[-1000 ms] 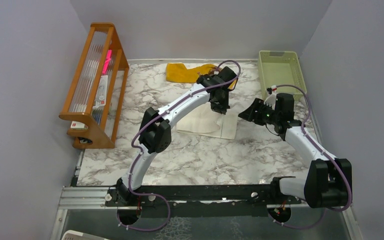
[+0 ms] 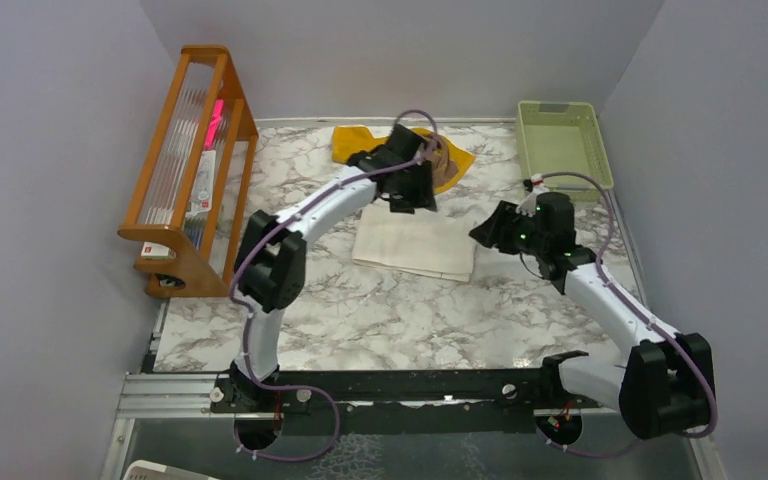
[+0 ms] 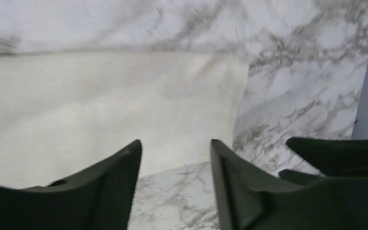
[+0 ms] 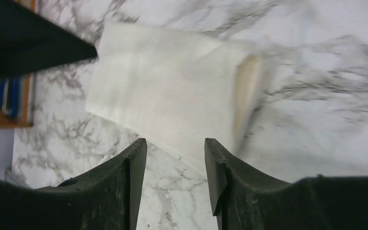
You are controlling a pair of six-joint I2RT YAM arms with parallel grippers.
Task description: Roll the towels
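Observation:
A cream towel lies folded flat on the marbled table, and my left gripper is over its far side. In the left wrist view that gripper stands open above the towel, nothing between its fingers. My right gripper is just off the towel's right end. It also stands open and empty, with the towel beyond its fingertips in the right wrist view. Layers gape a little along the towel's near-right edge there. The left gripper's dark finger shows at upper left in that view.
Behind the left arm lies a crumpled mustard and brown cloth. An empty green basket stands at the back right, and a wooden rack at the left. The table's front is clear.
My left gripper has moved from the towel's right end toward the left and back. A flap seen turned over earlier now lies flat. The right gripper has shifted slightly left.

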